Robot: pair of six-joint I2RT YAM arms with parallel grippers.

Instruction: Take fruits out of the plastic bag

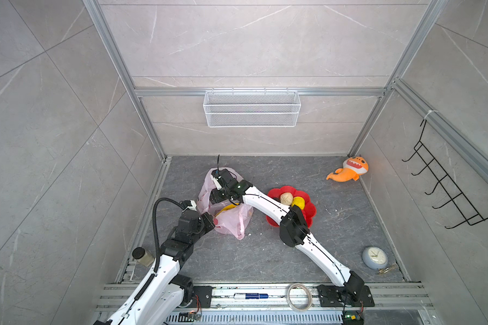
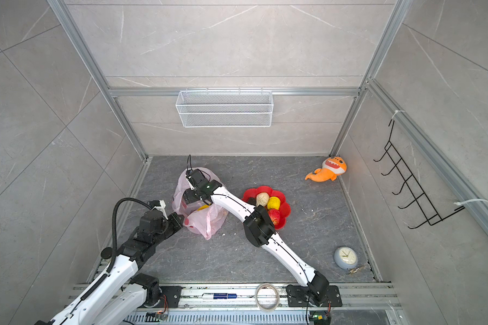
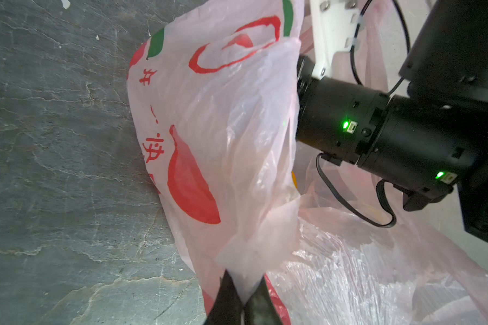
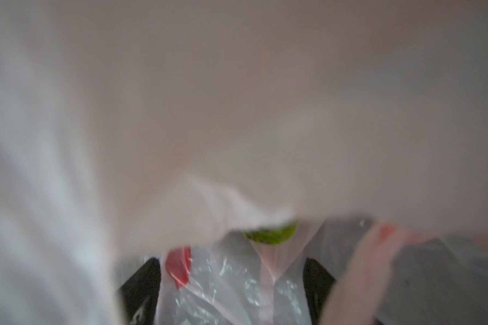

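The pinkish plastic bag (image 1: 236, 222) lies at the left of the table. My left gripper is shut on a fold of the bag's film. A yellow fruit (image 1: 228, 208) shows in the bag's mouth in the top left view. My right gripper is inside the bag, its fingers (image 4: 144, 284) apart. Beyond and between them, part of a green fruit (image 4: 272, 234) shows; no fruit is gripped. Blurred film hides most of the right wrist view.
A red flower-shaped bowl (image 2: 281, 196) right of the bag holds several fruits, partly behind the right arm. An orange shark toy (image 1: 348, 170) sits at the back right, a clock (image 1: 375, 257) at the front right. Table between bowl and clock is clear.
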